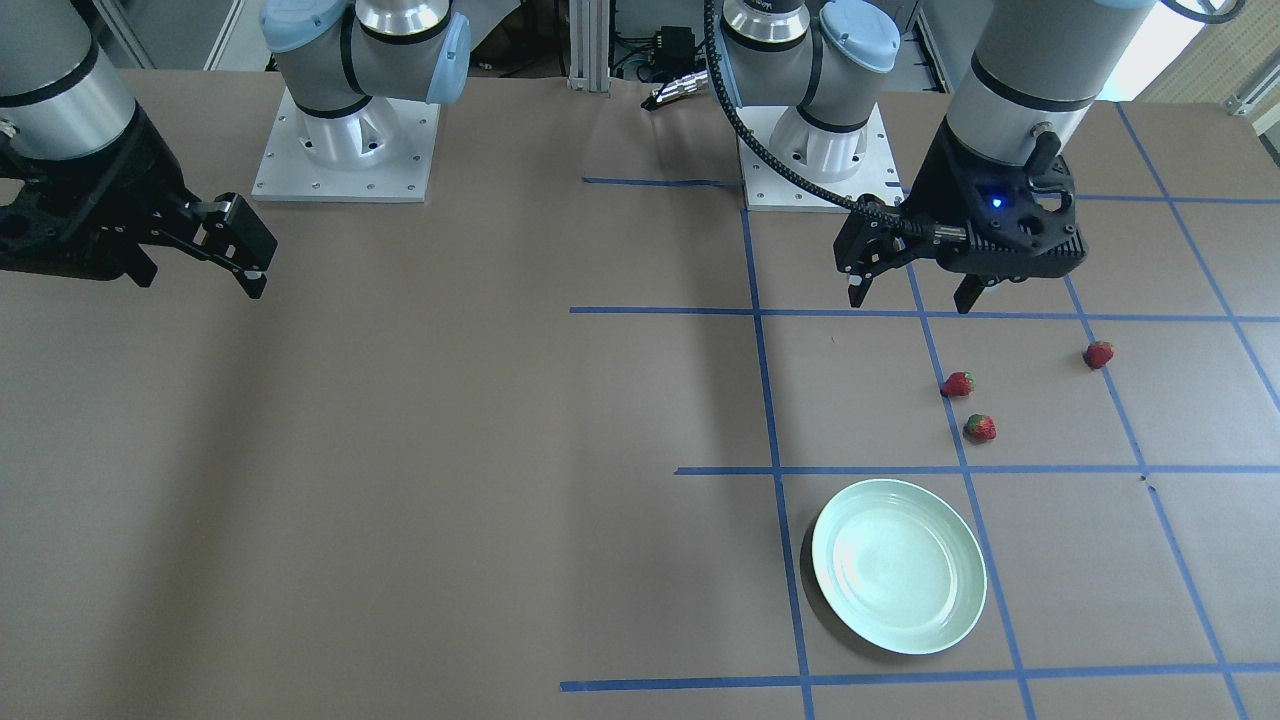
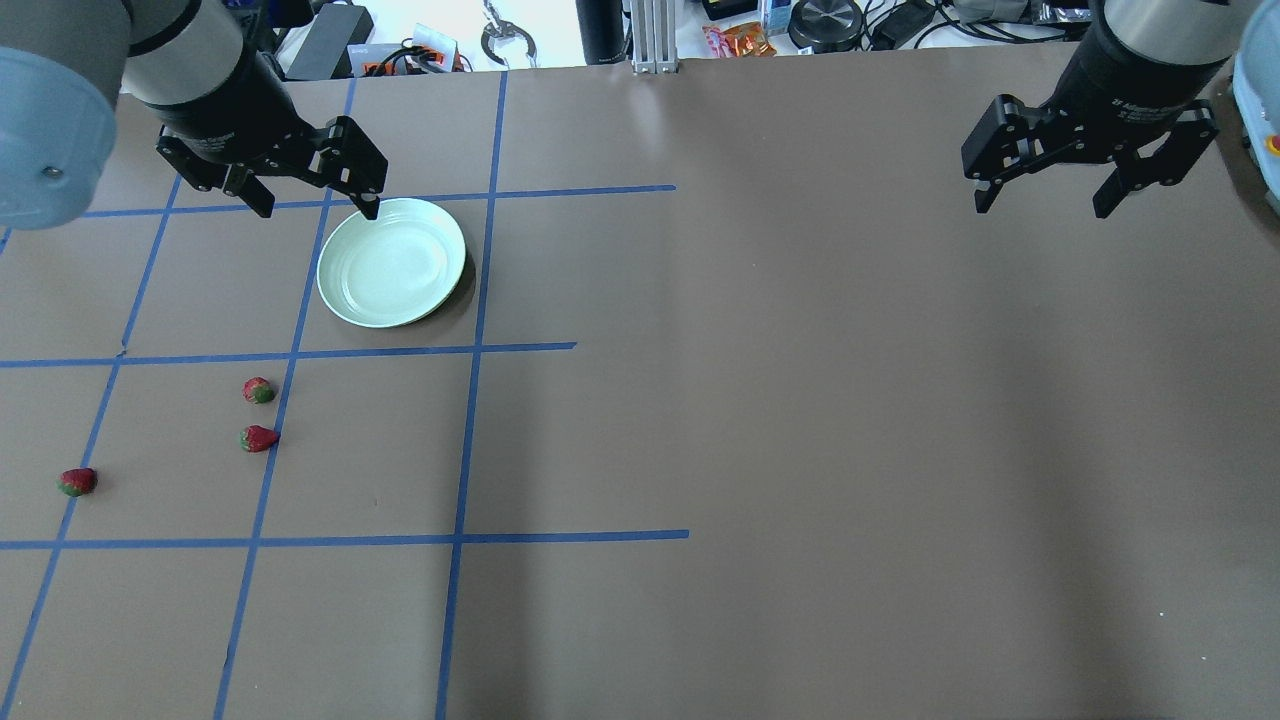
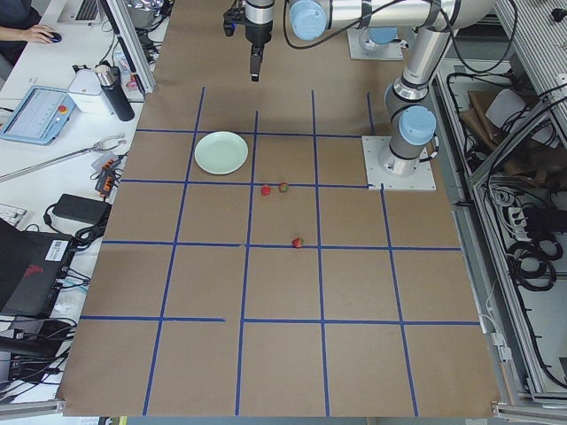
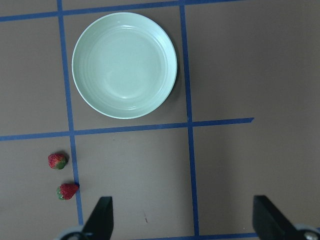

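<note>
A pale green plate (image 1: 899,564) (image 4: 124,65) lies on the taped grid. Three strawberries lie apart on the table: one nearest the plate (image 1: 980,427) (image 4: 57,161), a second (image 1: 957,384) (image 4: 67,191) beside a tape line, and a third (image 1: 1099,354) (image 2: 78,481) farther out. My gripper (image 1: 914,296) (image 2: 314,206) hangs above the table, open, its fingers wide apart with nothing between them.
A second arm's black gripper (image 2: 1042,205) hangs across the table, apart from mine. Arm bases (image 1: 344,180) stand along one edge. A cluttered white side bench (image 3: 53,159) runs along another. The untaped part of the table is clear.
</note>
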